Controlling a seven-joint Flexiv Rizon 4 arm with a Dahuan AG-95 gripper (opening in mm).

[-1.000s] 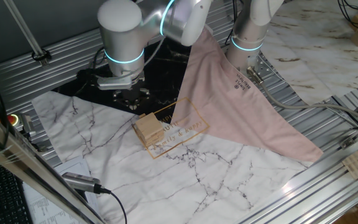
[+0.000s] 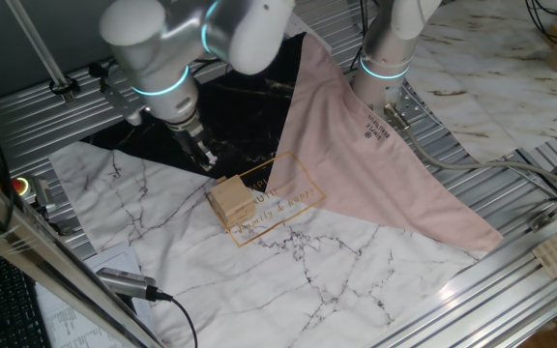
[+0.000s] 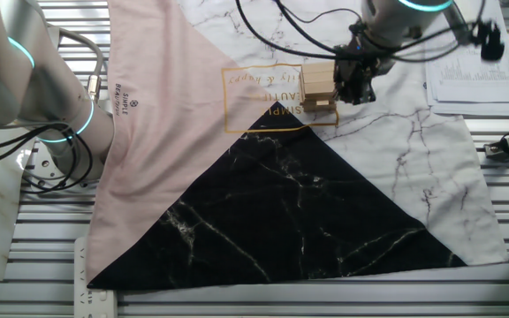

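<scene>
A small stack of light wooden blocks (image 2: 228,201) rests on the cloth, at the left end of the gold-framed lettering. From the other side, the second exterior view shows the same wooden blocks (image 3: 318,81). My gripper (image 2: 207,160) is tilted, above the black part of the cloth and up and left of the blocks in the first view. In the second view the dark gripper (image 3: 357,81) appears close to the right of the blocks, overlapping their edge. Its fingers are too small and dark to show whether they are apart, and no object is visible in them.
A pink, black and white marbled cloth (image 2: 332,266) covers the table, mostly bare around the blocks. Black cables (image 3: 277,40) cross the second view. A metal post (image 2: 61,256), a keyboard (image 2: 3,300) and a small cabled device (image 2: 129,284) stand at the left.
The arm has moved left in the first view, and the gripper has swung from pointing downward to a slant toward the lower right. The blocks and cloth have stayed put.
</scene>
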